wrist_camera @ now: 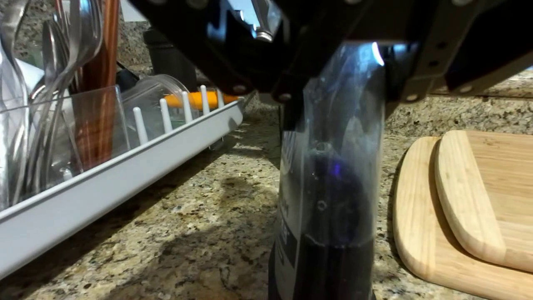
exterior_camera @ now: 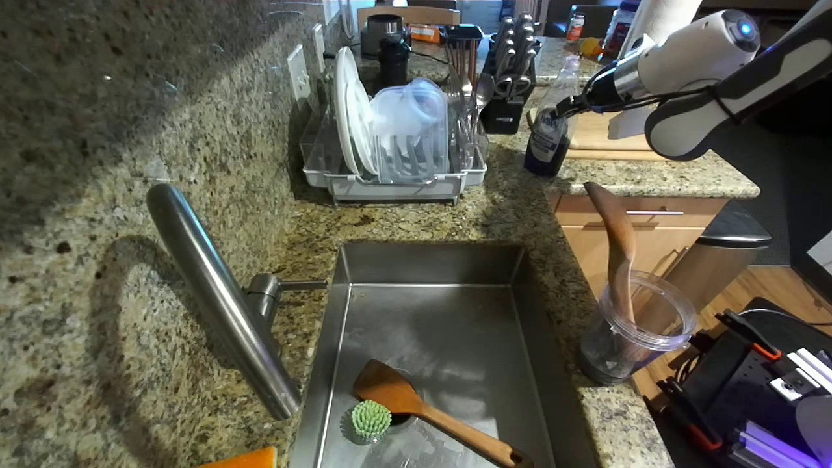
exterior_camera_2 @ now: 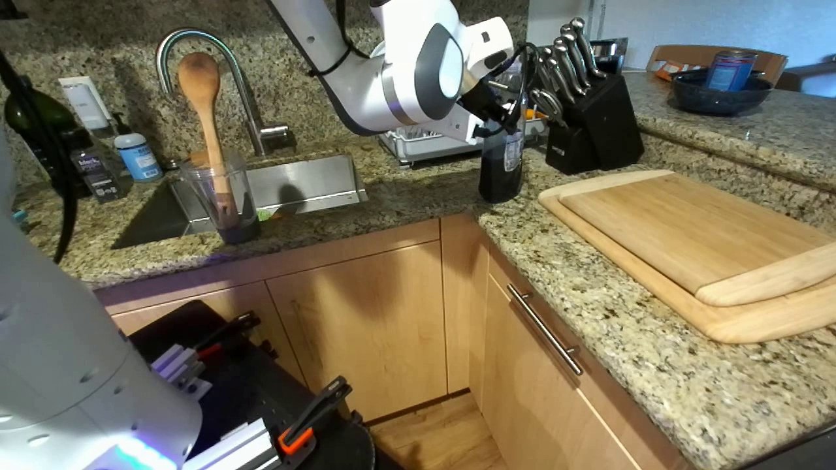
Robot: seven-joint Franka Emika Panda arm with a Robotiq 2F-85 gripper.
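Note:
A clear soap bottle [wrist_camera: 339, 200] with dark blue liquid stands nearly upright on the counter, just beyond the dish rack. My gripper is shut on its upper body, with a dark finger against either side in the wrist view. The label side of the bottle [exterior_camera: 550, 140] faces the sink in exterior view 1, where the gripper [exterior_camera: 569, 108] reaches it from the right. From the other side, the bottle [exterior_camera_2: 501, 164] shows below the gripper [exterior_camera_2: 498, 125], its base at the counter; its top is partly hidden by the gripper.
The dish rack [exterior_camera: 398, 187] with plates and cutlery is left of the bottle. A knife block [exterior_camera_2: 595, 125] stands behind, and stacked cutting boards [exterior_camera_2: 705, 235] lie to the right. The sink [exterior_camera: 437, 335] holds a wooden spatula [exterior_camera: 437, 413] and green brush [exterior_camera: 370, 420]. A clear container [exterior_camera: 639, 335] holds a wooden spoon.

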